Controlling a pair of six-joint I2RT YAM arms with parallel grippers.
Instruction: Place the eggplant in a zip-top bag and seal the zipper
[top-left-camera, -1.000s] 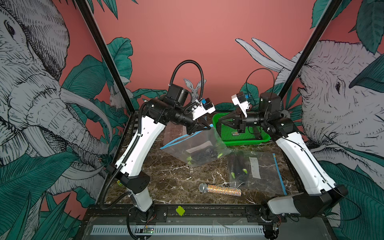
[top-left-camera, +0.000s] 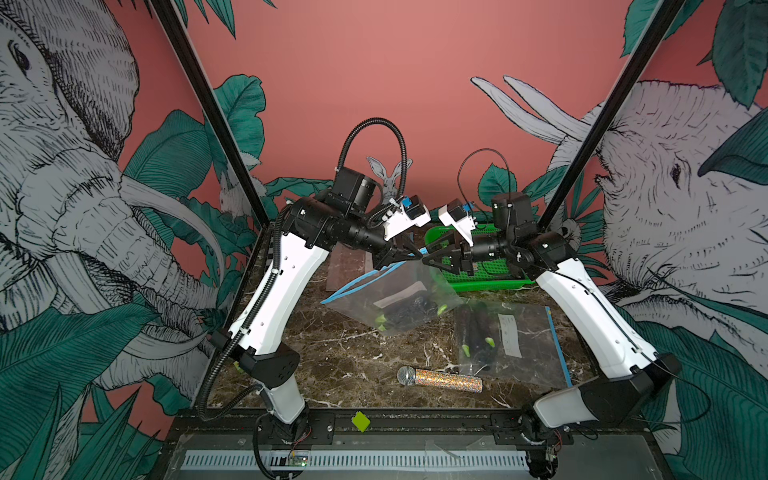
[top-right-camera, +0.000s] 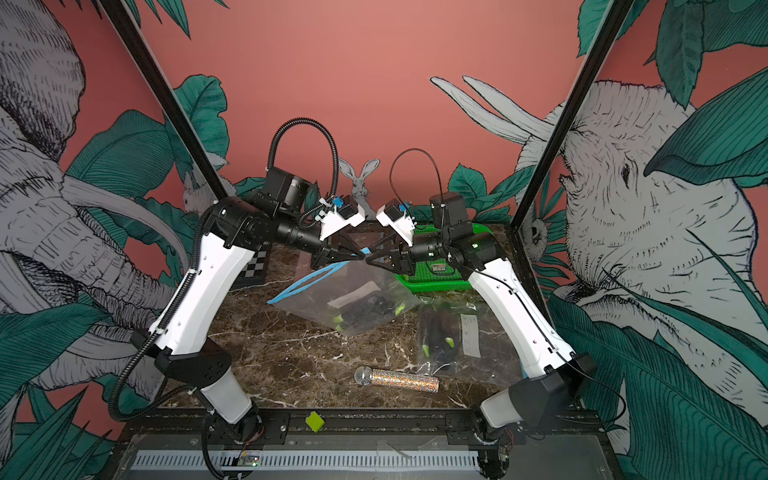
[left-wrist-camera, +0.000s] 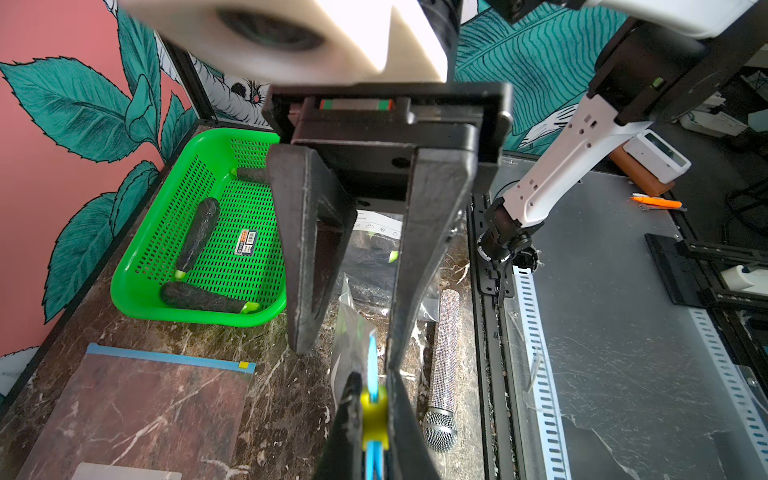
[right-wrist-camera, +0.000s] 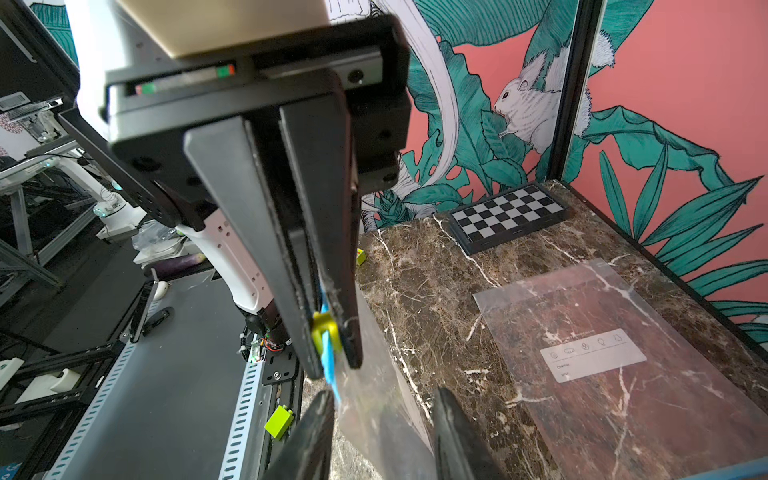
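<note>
A clear zip bag (top-left-camera: 408, 304) with eggplants inside hangs from my left gripper (top-left-camera: 414, 254), which is shut on its blue zipper (left-wrist-camera: 373, 360) at a yellow slider (left-wrist-camera: 374, 416). My right gripper (top-left-camera: 432, 261) stands open just beside the left fingertips, facing the zipper end; in the right wrist view its open fingers come toward the held edge from below. A second bag (top-left-camera: 520, 344) with eggplants lies flat on the table at right. An empty-looking bag lies at the back left.
A green basket with several eggplants stands at back right. A glittery microphone (top-left-camera: 440, 379) lies near the front edge. A checkered board (right-wrist-camera: 506, 214) is at left. The marble table (top-left-camera: 336, 360) has clear room front left.
My right gripper has moved left and slightly down to meet the left gripper. The left gripper and the hanging bag have barely moved.
</note>
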